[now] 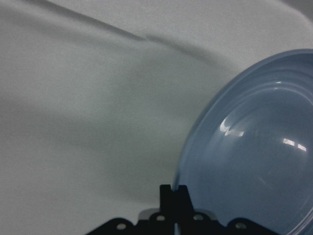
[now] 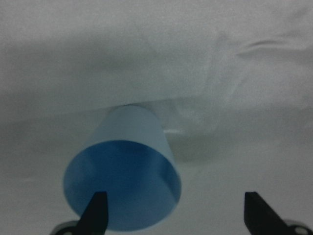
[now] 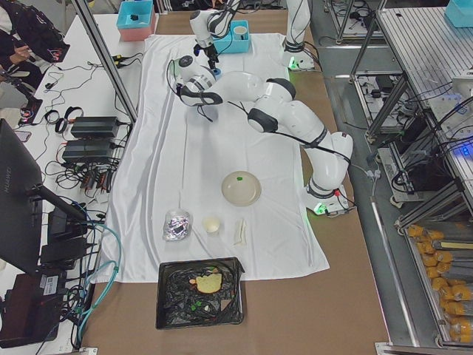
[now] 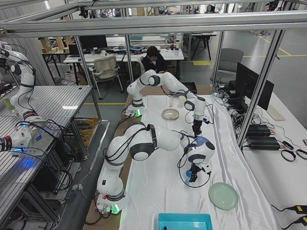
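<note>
My left gripper is shut on the near edge of a blue plate (image 1: 249,152); in the camera right view that plate (image 4: 202,141) is partly behind the arms. My right gripper is open around the near part of a blue cup (image 2: 128,125), which lies within the right wrist view toward the lower left, one finger over its mouth. The same cup (image 4: 189,174) is partly hidden by that gripper in the camera right view.
A green plate (image 4: 223,195) and a turquoise bin (image 4: 184,223) are near the right arm. A beige plate (image 3: 241,188), foil packet (image 3: 177,225), small cream bowl (image 3: 211,223) and black tray (image 3: 199,314) occupy the other end. White cloth between is largely clear.
</note>
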